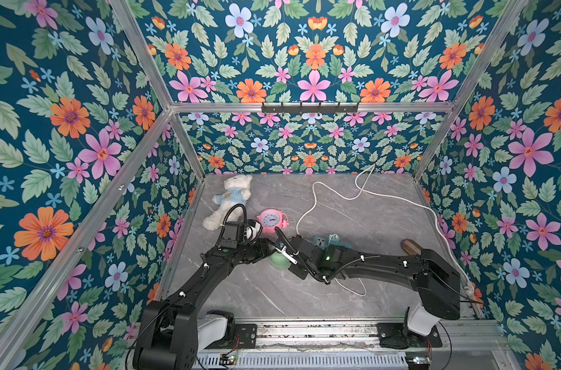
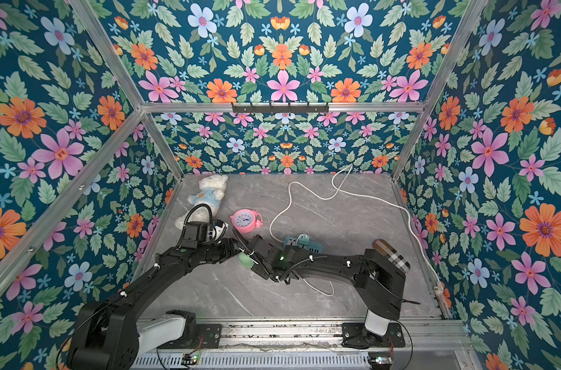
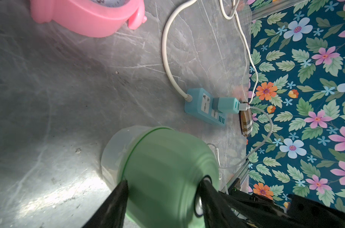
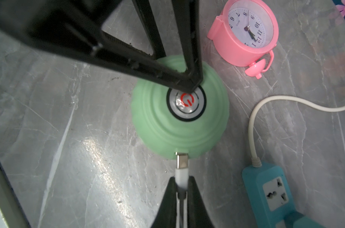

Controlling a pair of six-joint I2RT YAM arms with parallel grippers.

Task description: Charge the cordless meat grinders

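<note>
A green meat grinder (image 1: 279,260) with a clear bowl stands in the middle of the table; its top shows a silver power button (image 4: 186,102). My left gripper is open, its dark fingers at the grinder's lid. My right gripper is shut on a white USB cable plug, whose metal tip (image 4: 182,160) points at the near rim of the lid. Whether the tip is inside a port is hard to tell. A teal power strip (image 3: 199,102) with a plugged teal charger (image 3: 227,105) lies to the right, a cable running from it.
A pink alarm clock (image 1: 271,219) sits behind the grinder, and a white teddy bear (image 1: 231,197) at back left. A brown plaid item (image 2: 391,256) lies at the right. A white cord crosses the back right; the front table area is mostly clear.
</note>
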